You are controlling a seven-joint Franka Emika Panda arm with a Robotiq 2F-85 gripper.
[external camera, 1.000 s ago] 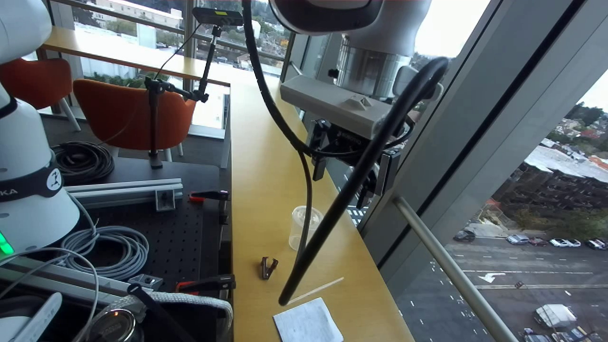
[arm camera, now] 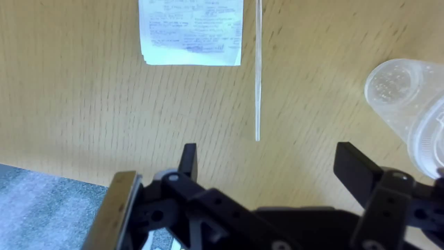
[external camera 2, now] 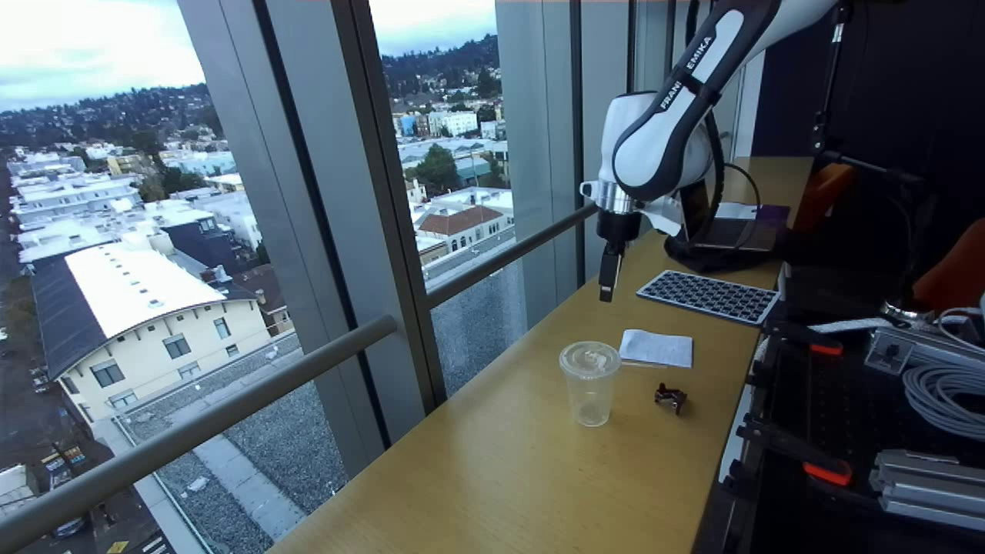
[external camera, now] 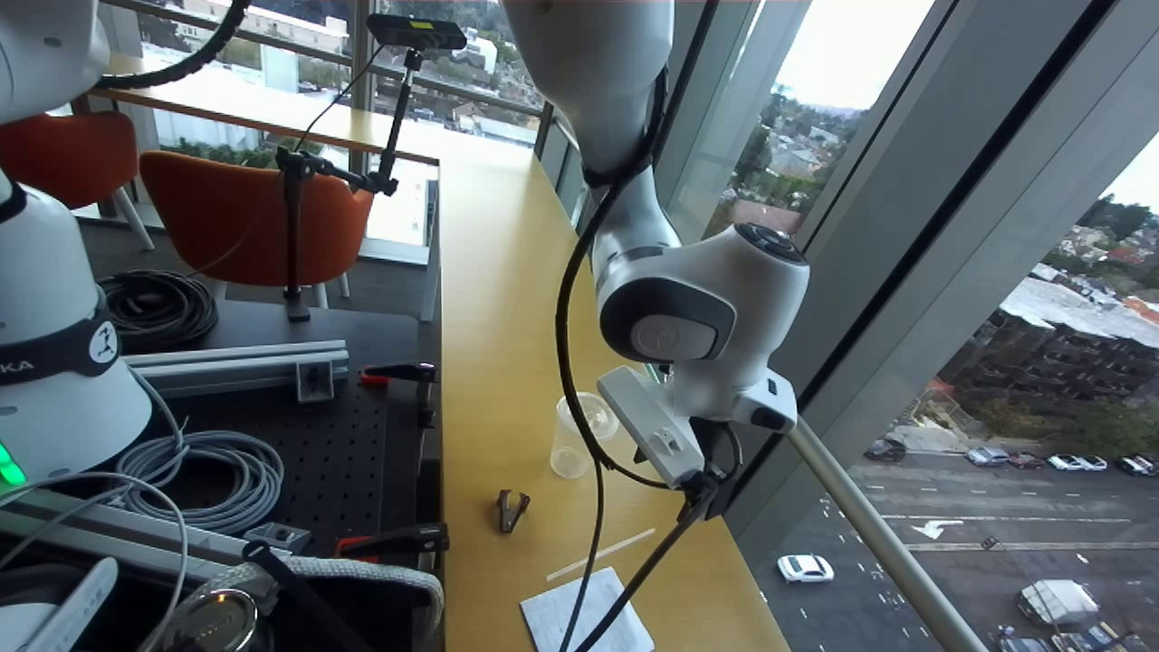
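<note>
My gripper is open, its dark fingers wide apart with only bare table seen between them. A thin clear straw (arm camera: 258, 83) lies flat on the table, its near end short of the fingertips in the wrist view. Beside it rests a folded printed paper (arm camera: 191, 31). To the right stands a clear plastic cup (arm camera: 393, 85) with a lid, upright on the table in exterior view 2 and apart from the fingers. Near the cup lies a small dark clip (external camera 2: 670, 398), also seen in exterior view 1. In exterior view 2 the gripper hangs above the table by the window side.
A keyboard (external camera 2: 709, 295) and a laptop (external camera 2: 739, 231) sit farther along the wooden table (external camera 2: 517, 471). A metal rail (external camera 2: 277, 388) and windows border one side; a black cart (external camera: 326, 435) with clamps and cables borders the other. The table's foreground in exterior view 2 is clear.
The arm has come down and turned, so its hand now sits to the right of the cup in exterior view 1. Cup, clip, straw and paper have stayed put.
</note>
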